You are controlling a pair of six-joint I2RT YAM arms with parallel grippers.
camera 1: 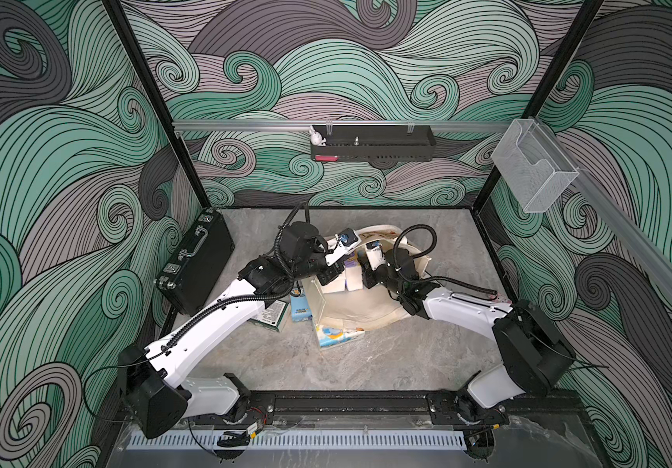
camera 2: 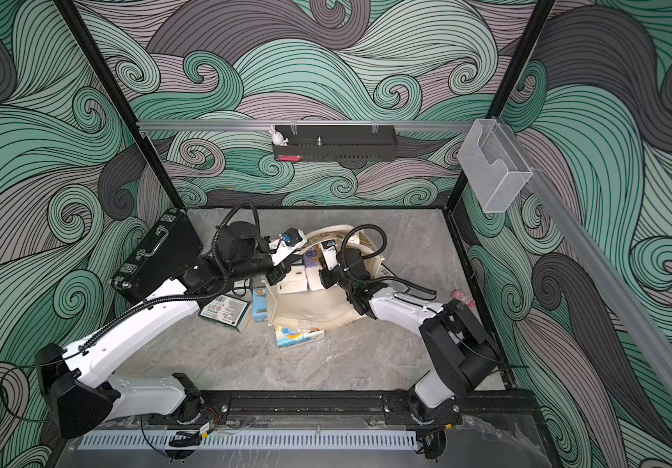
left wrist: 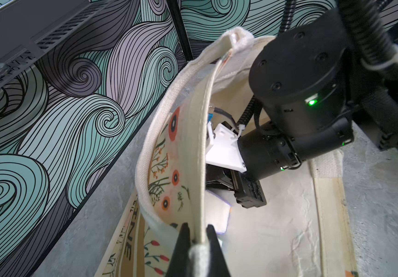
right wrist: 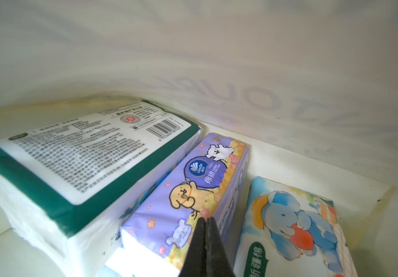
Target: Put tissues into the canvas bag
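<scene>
The cream canvas bag (camera 1: pixel 363 312) lies open on the table. My left gripper is shut on its rim (left wrist: pixel 199 194). My right gripper is inside the bag, shut, with nothing visible between its fingers. It is just above a purple tissue pack (right wrist: pixel 185 194), which lies between a green-and-white pack (right wrist: pixel 88 161) and an elephant-print pack (right wrist: pixel 286 226) on the bag floor.
Outside the bag lie a blue pack (camera 2: pixel 259 305), a green-edged pack (camera 2: pixel 222 310) and a colourful pack (camera 2: pixel 296 337). A black case (camera 1: pixel 195 257) stands at the left. The front table is mostly clear.
</scene>
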